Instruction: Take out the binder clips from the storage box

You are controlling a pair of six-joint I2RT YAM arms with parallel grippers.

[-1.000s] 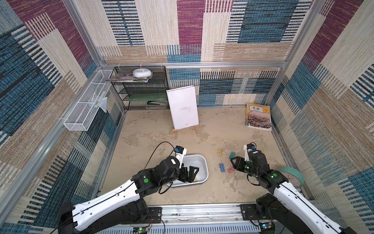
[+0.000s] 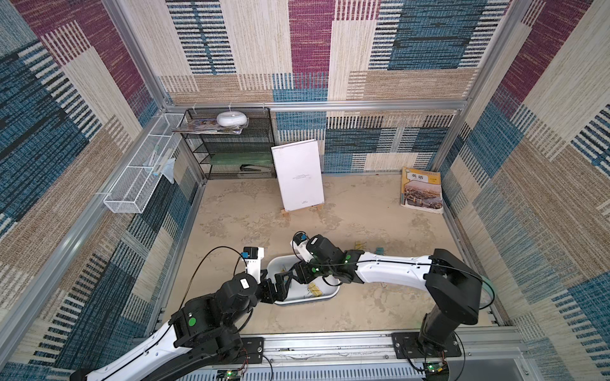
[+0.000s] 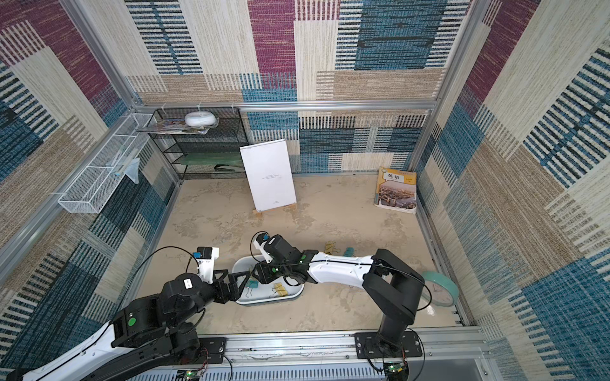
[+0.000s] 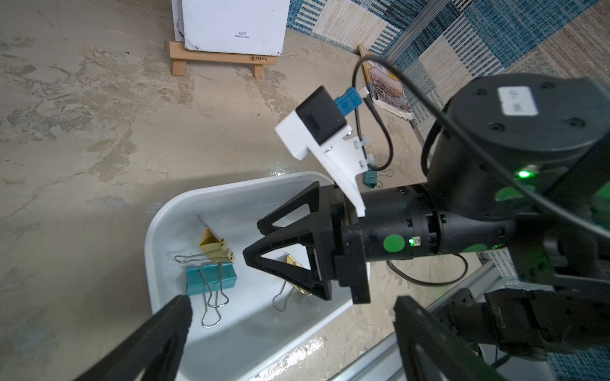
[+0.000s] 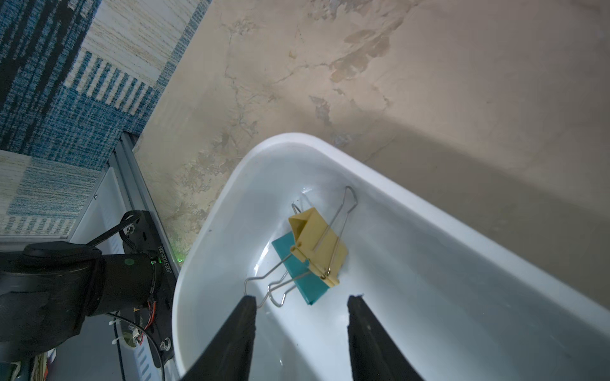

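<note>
The white storage box (image 4: 164,222) holds yellow clips (image 4: 213,247) and a teal clip (image 4: 209,278) in the left wrist view; a yellow clip (image 5: 317,244) lies on a teal one (image 5: 286,247) in the right wrist view. My left gripper (image 2: 277,289) is open at the box's left side, nothing between its fingers. My right gripper is open over the box, the clips lying beyond its fingertips.
A white board on an easel (image 2: 297,174) stands behind the box, with a book (image 2: 420,188) at back right and wire racks (image 2: 238,152) at back left. More clips (image 3: 348,252) lie on the table right of the box, partly hidden by the right arm.
My right arm has swung left from the loose clips to over the box. My left arm has moved back to the left.
</note>
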